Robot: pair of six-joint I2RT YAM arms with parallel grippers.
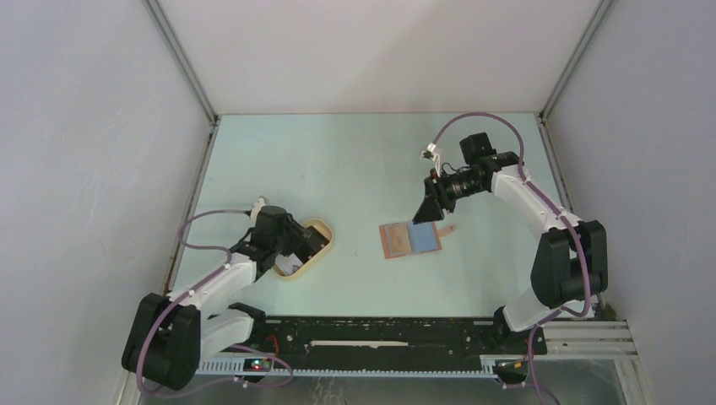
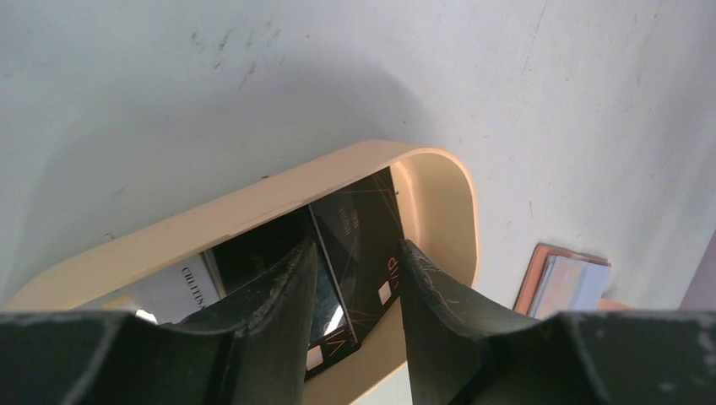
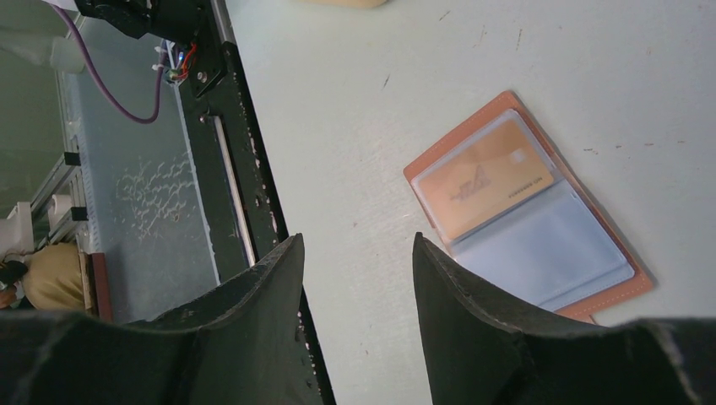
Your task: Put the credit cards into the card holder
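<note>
In the left wrist view a beige oval container [image 2: 438, 202] holds black cards [image 2: 363, 249] and a white card [image 2: 169, 291] at its lower left. My left gripper is part open, its fingertips down at the cards inside the container. The card holder [image 1: 410, 240], an orange-brown folder with a tan card [image 3: 485, 177] and a light blue pocket [image 3: 540, 249], lies right of the container. My right gripper hovers over the table near the holder, open, nothing between its fingers.
The table [image 1: 329, 160] is clear behind and between the container and the holder. A black rail [image 1: 388, 333] runs along the front edge. Walls stand at the back and both sides.
</note>
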